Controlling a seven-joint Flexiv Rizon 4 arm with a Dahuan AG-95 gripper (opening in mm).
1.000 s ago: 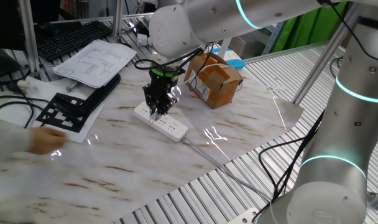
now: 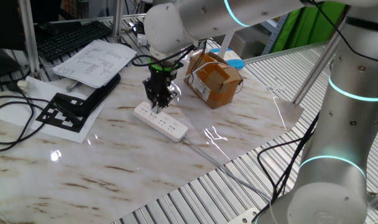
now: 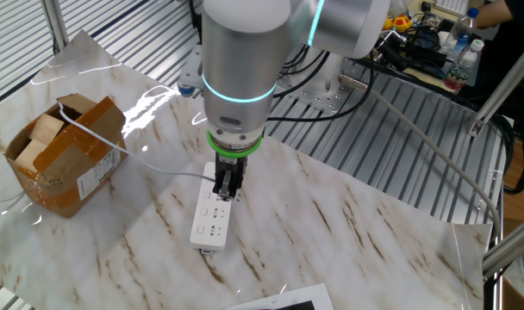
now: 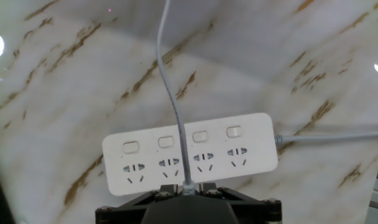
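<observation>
A white power strip (image 4: 229,144) with a row of switches and sockets lies on the marble-patterned table. Over its socket side, in the wrist view, my gripper is shut on the end of a thin grey cable (image 4: 174,99), apparently its plug, which the fingers mostly hide. In exterior view 1 the gripper (image 2: 154,109) points down close above the strip (image 2: 170,127), toward its far-left part. Exterior view 2 has the gripper (image 3: 225,191) over one edge of the strip (image 3: 208,234). Whether the plug touches a socket cannot be made out.
An open cardboard box (image 2: 217,84) stands beside the strip, and the held cable (image 3: 133,155) passes over it. The strip's own cord (image 2: 223,167) runs off the table edge. Papers (image 2: 94,62) and a marker sheet (image 2: 64,115) lie left. The table front is clear.
A person's hand at the left has gone out of view. The arm has shifted slightly left, with the gripper staying over the strip. Strip and box have not moved.
</observation>
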